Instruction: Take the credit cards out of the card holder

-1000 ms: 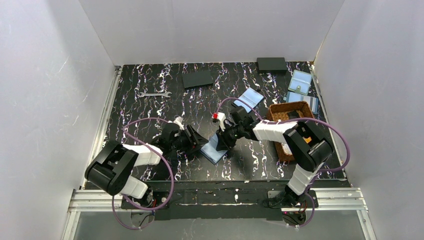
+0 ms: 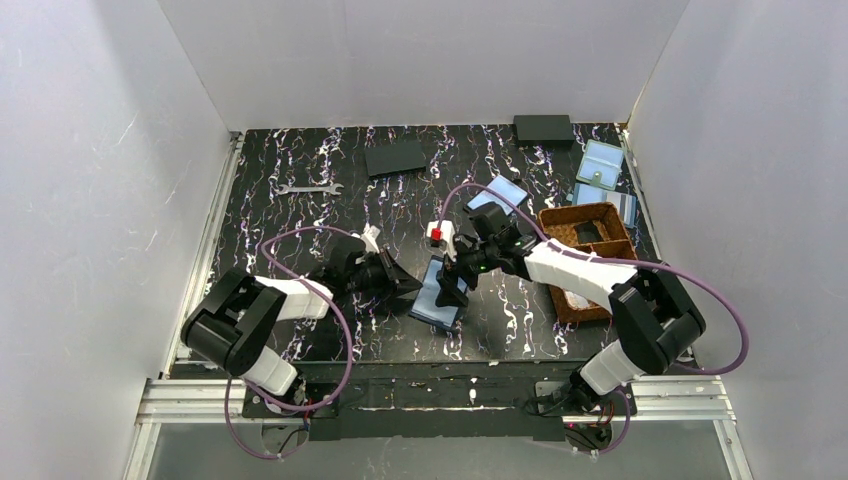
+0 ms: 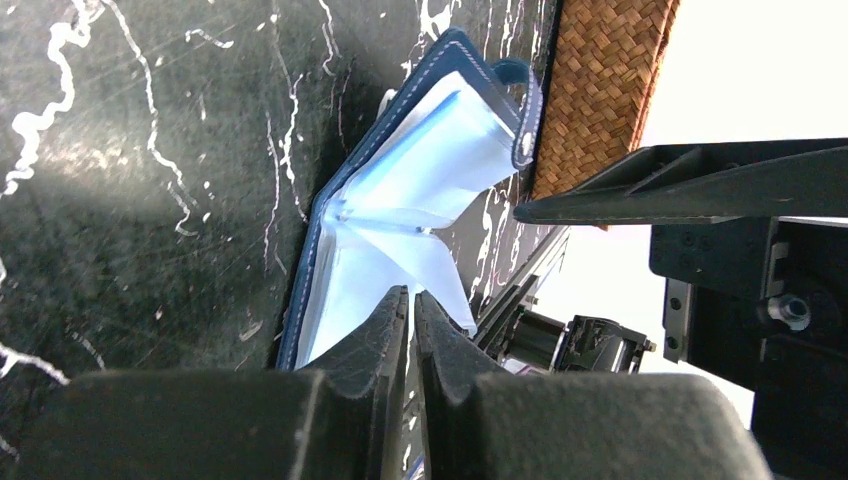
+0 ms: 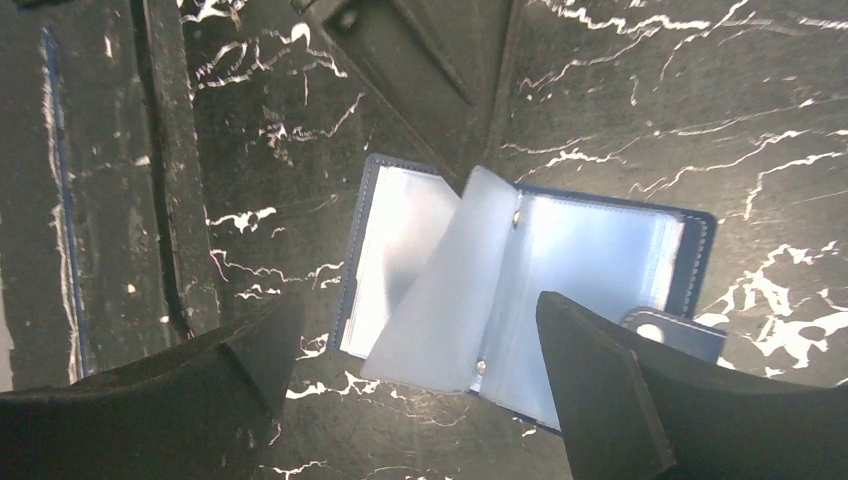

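Observation:
The blue card holder (image 2: 432, 300) lies open on the marble table, its clear sleeves showing and one flap (image 4: 440, 300) standing up. My left gripper is shut at the holder's near edge; in its wrist view I cannot tell what, if anything, is between the fingertips. My right gripper is open above the holder, its fingers either side of the raised flap. I cannot make out cards in the sleeves.
A woven basket (image 2: 570, 315) is right of the holder. Another blue holder (image 2: 496, 196), two dark slabs (image 2: 394, 158), a wrench (image 2: 310, 190) and blue cases (image 2: 600, 163) lie farther back.
My right arm has shifted slightly right and lifted, uncovering more of the holder. My left gripper has moved slightly right.

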